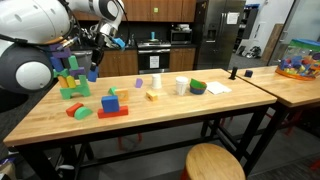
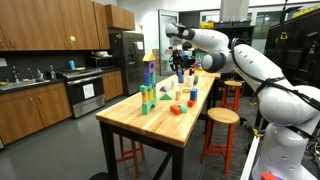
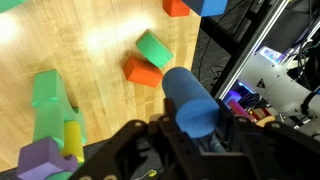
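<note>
A blue cylinder (image 3: pixel 190 97) is seen nearly end-on in the wrist view, with my gripper shut on it. The near end of the cylinder hides much of the fingers. In exterior view 1, the held blue piece (image 1: pixel 93 74) hangs above the table under my gripper (image 1: pixel 97 64), just right of a block structure (image 1: pixel 70 86) of green, yellow and purple pieces. Green blocks (image 3: pixel 47 105), a yellow one (image 3: pixel 73 140) and a purple one (image 3: pixel 42 160) of that structure show at the wrist view's left, apart from the cylinder.
A green block (image 3: pixel 154 49) and a red-orange block (image 3: pixel 143 71) lie loose near the table edge. A blue block (image 1: pixel 110 102) rests on a red block (image 1: pixel 119 113). White cups (image 1: pixel 182 85) and a green bowl (image 1: pixel 197 87) stand farther right. The table's front right is clear.
</note>
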